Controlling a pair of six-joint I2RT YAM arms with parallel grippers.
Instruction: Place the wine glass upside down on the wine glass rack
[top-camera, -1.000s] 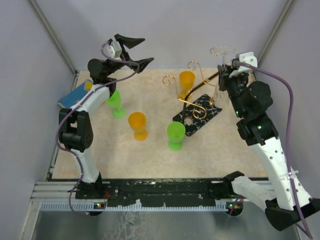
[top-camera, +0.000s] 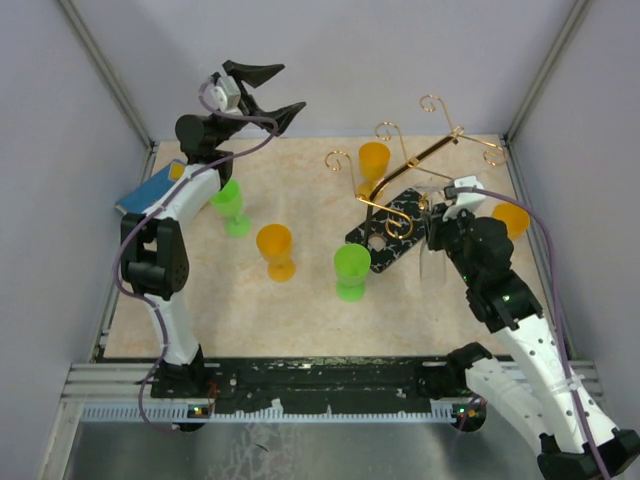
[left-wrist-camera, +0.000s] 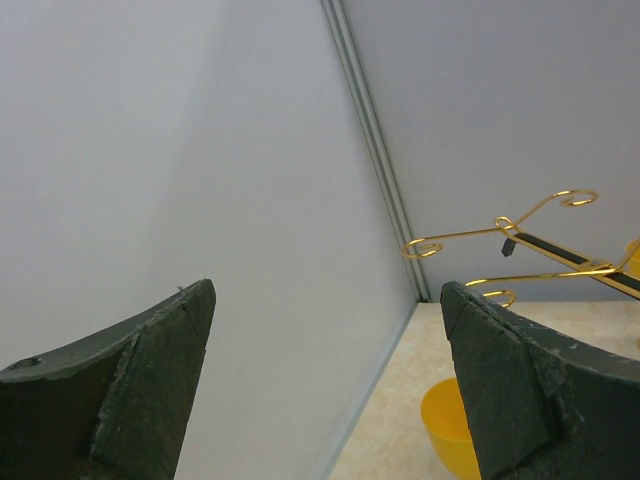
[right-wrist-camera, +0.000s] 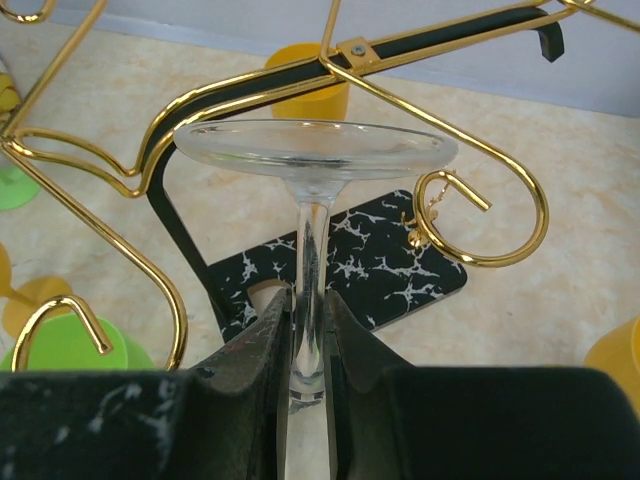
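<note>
My right gripper (top-camera: 434, 222) is shut on the stem of a clear wine glass (right-wrist-camera: 313, 230), held upside down with its round foot uppermost. In the right wrist view that foot sits among the gold hooks of the rack (right-wrist-camera: 500, 255); whether it touches them I cannot tell. The bowl hangs below the fingers, mostly hidden there and faint in the top view. The gold rack (top-camera: 387, 205) has a black bar and a black marbled base (top-camera: 400, 250). My left gripper (top-camera: 286, 92) is open and empty, raised at the back left.
Orange cups (top-camera: 275, 248) and green cups (top-camera: 351, 268) stand around the rack, one orange cup (top-camera: 510, 218) at its right. A blue item (top-camera: 145, 188) lies at the far left. The front middle of the table is clear.
The right gripper and glass have come forward, toward the front of the table, and slightly left from among the rack's right-hand hooks. The left arm has shifted very slightly.
</note>
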